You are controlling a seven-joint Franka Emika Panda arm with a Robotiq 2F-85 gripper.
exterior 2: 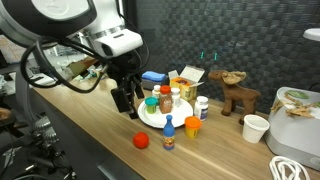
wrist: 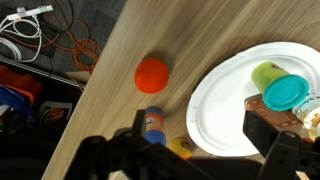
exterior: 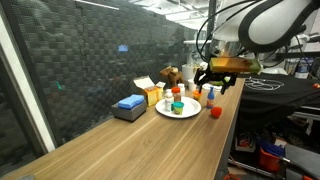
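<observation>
My gripper is open above the table, its fingers spread wide with nothing held between them. In the wrist view, a red ball-like object [wrist: 152, 75] lies on the wood, and a blue bottle [wrist: 154, 126] with an orange-red part stands below it, close to the left finger. A white plate [wrist: 205, 108] takes up the right side, carrying a green container with a teal lid [wrist: 283, 88] and other jars. From the second exterior view, the gripper [exterior 2: 128, 110] hangs over the table near the red object [exterior 2: 140, 140], left of the blue bottle [exterior 2: 168, 133].
An orange cup [exterior 2: 192, 127], a white cup [exterior 2: 254, 128] and a brown moose figure [exterior 2: 232, 92] stand beyond the plate. A dark bin with blue cloth [exterior: 130, 107] sits by the wall. The table's left half [exterior: 110, 150] is bare in the first exterior view.
</observation>
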